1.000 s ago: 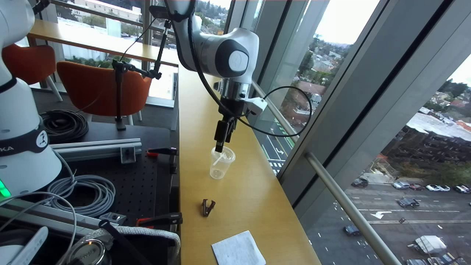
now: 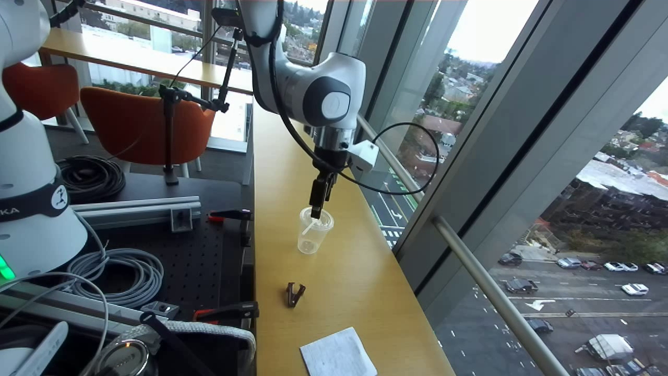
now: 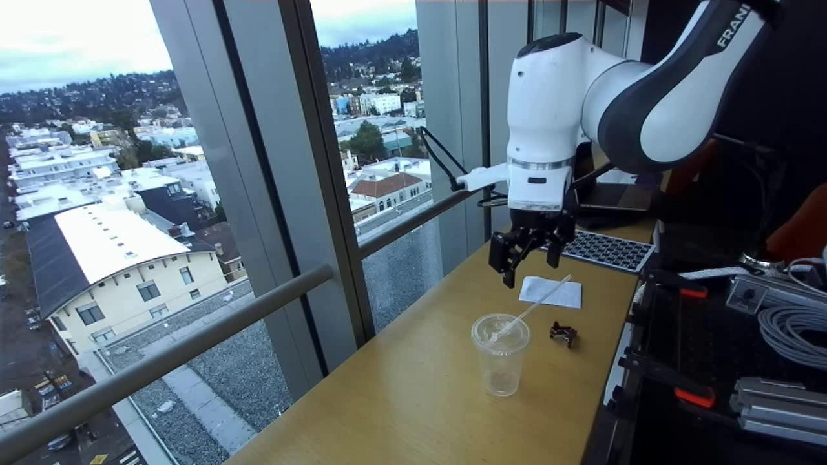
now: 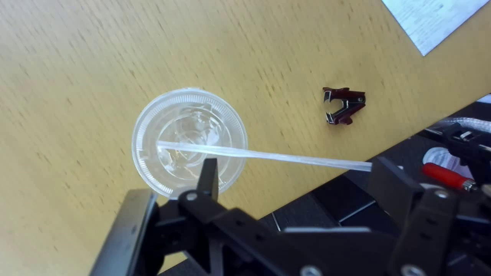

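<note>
A clear plastic cup with a lid [image 4: 146, 120] stands upright on the wooden table, with a pale straw [image 4: 299, 159] slanting out of it. Exterior view 2 shows the same cup [image 3: 502, 372] and straw [image 3: 544, 299] from the other side. My gripper is open, its fingers wide apart, and nothing is held between them. In the wrist view one fingertip overlaps the cup's rim, while the other covers part of the straw near its free end. From exterior view 1, the gripper [image 2: 317, 212] appears just over the cup [image 2: 308, 243]; contact cannot be told.
A dark red staple remover [image 4: 348, 106] lies on the table near the cup. Farther along is a white sheet of paper [image 2: 338, 353]. Windows and a metal rail [image 2: 494, 288] border one side; a black bench [image 2: 203, 257] with clamps and cables borders the other.
In exterior view 1 the arm has come down a little and the gripper has shifted slightly right over the cup. Cup, straw, staple remover and paper have not moved.
</note>
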